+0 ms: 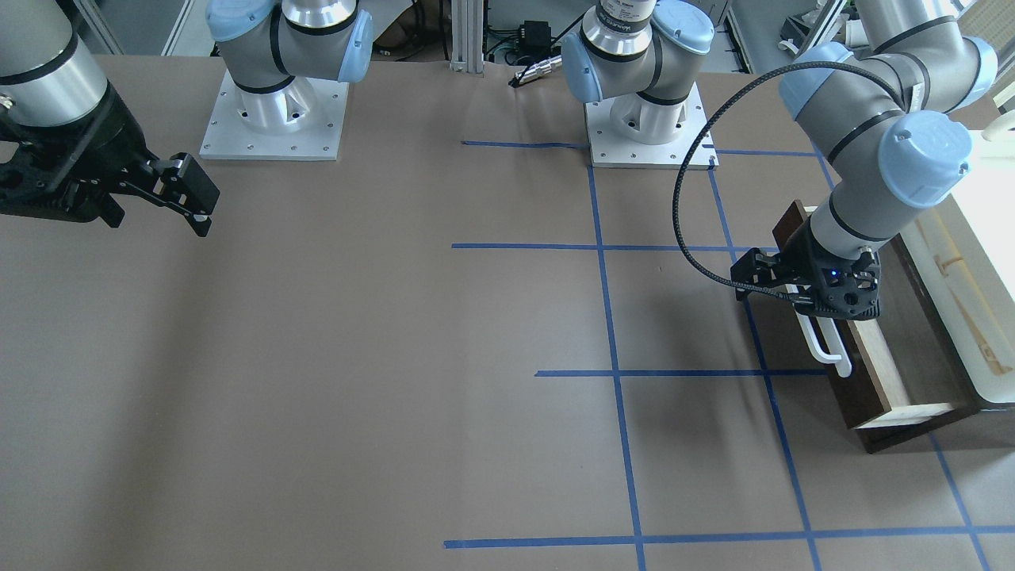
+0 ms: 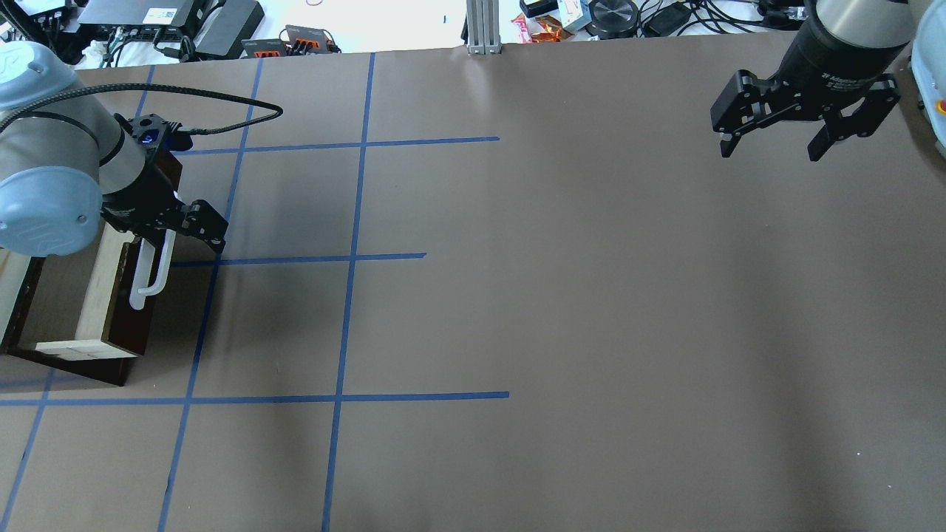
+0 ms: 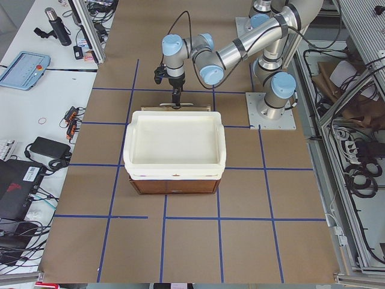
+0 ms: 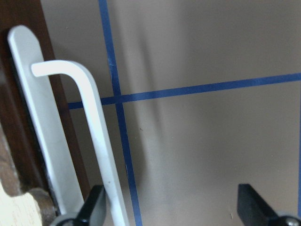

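A dark wooden box (image 1: 909,434) has a drawer partly pulled out, with a white handle (image 4: 96,122) on its front. My gripper is at the handle, fingers apart in the left wrist view; one finger (image 4: 94,209) touches or nearly touches the white bar, the other is over bare floor. In the top view the gripper sits above the handle, partly covering it. A white tray (image 3: 174,144) lies on top of the box.
A second arm's black gripper (image 2: 802,111) hangs at the far right of the top view. The taped floor between the two arms is clear. The two arms' bases stand at the back.
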